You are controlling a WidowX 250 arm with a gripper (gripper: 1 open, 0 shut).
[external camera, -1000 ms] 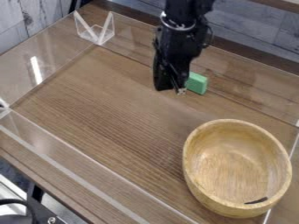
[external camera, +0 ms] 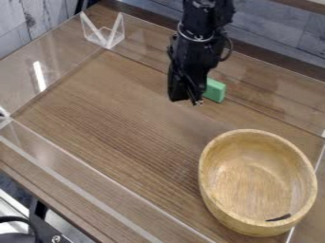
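Note:
The black gripper hangs over the middle of the wooden surface, in front of and to the left of a green block. Nothing shows held in it; its fingers look close together, though they are dark and small in the view.
A beige round bowl sits at the front right, with a small dark item in it. A clear wire or plastic piece is at the back left. The left and middle of the wooden surface are clear.
The gripper has shifted slightly over the last second. The green block and the bowl are unchanged.

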